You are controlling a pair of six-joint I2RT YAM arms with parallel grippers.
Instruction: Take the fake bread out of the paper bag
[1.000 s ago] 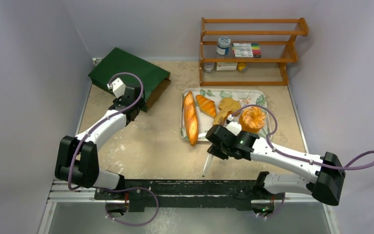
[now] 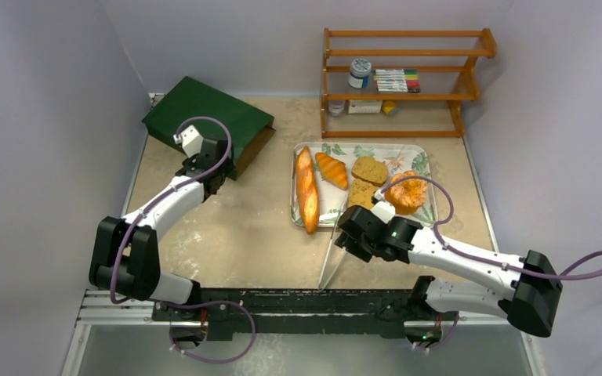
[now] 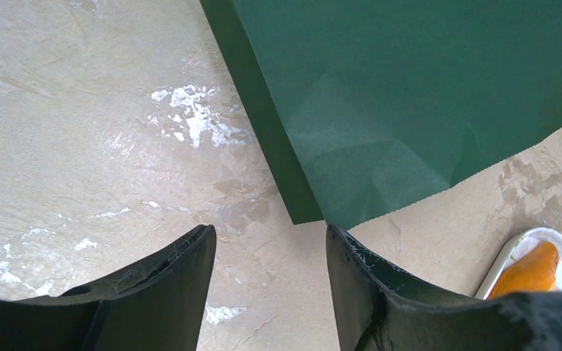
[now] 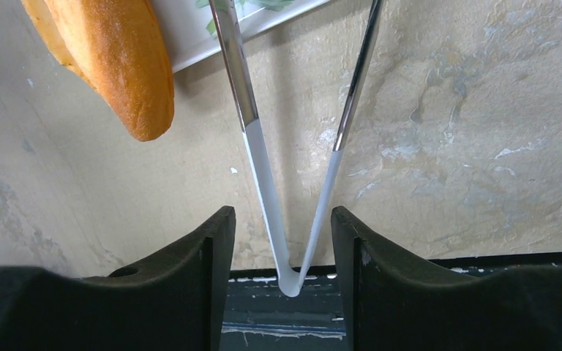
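The green paper bag [image 2: 204, 113] lies on its side at the back left, its brown opening facing right; its inside is hidden. Close to the bag's front edge, my left gripper is open and empty, one fingertip just by a bag corner. Fake bread sits on the tray: a baguette [image 2: 306, 190], a croissant [image 2: 331, 170], two slices [image 2: 370, 170] and a round loaf [image 2: 406, 192]. My right gripper is open at the tray's front, and metal tongs with grey-white ends [image 4: 265, 179] spread in a V, seen between its fingers without visible grip.
The patterned white tray [image 2: 431, 184] stands right of centre. Behind it is a wooden rack [image 2: 396, 97] holding a jar [image 2: 360, 73] and markers. Open table lies between the bag and the tray. Walls close in on both sides.
The right gripper has shifted slightly, and the tongs, earlier closed together, have spread apart. One slice now lies flat on the tray beside the other. The left arm looks unchanged.
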